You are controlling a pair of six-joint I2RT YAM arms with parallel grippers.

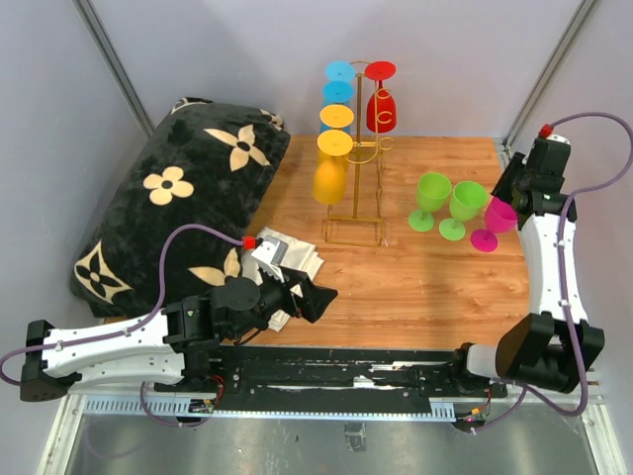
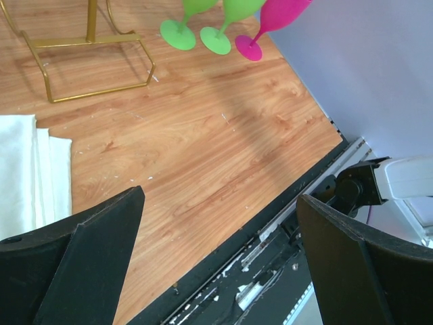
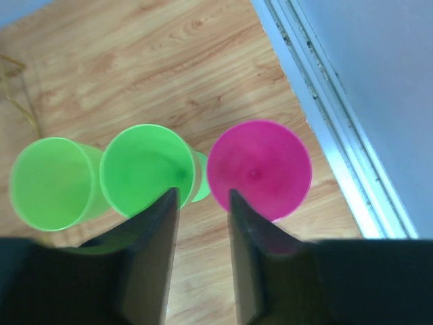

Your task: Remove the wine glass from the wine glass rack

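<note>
On the gold rack [image 1: 359, 148], several glasses hang upside down. Two blue bases [image 1: 338, 92] are at the back left, two orange ones in front with an orange glass [image 1: 330, 183] below, and one red glass [image 1: 382, 111] on the right. Two green glasses [image 1: 432, 194] and a pink glass [image 1: 501, 215] stand upright in a row on the table. My right gripper is above the row, its fingers parted and empty, clear of the pink rim. At the front left, my left gripper stands open over bare table, holding nothing.
Folded white cloth [image 2: 34, 176] lies beside the left gripper. A dark flowered cushion [image 1: 178, 188] fills the left side. Close to the pink glass runs the right wall with its metal rail [image 3: 338, 122]. The middle and front of the table [image 1: 425, 297] are clear.
</note>
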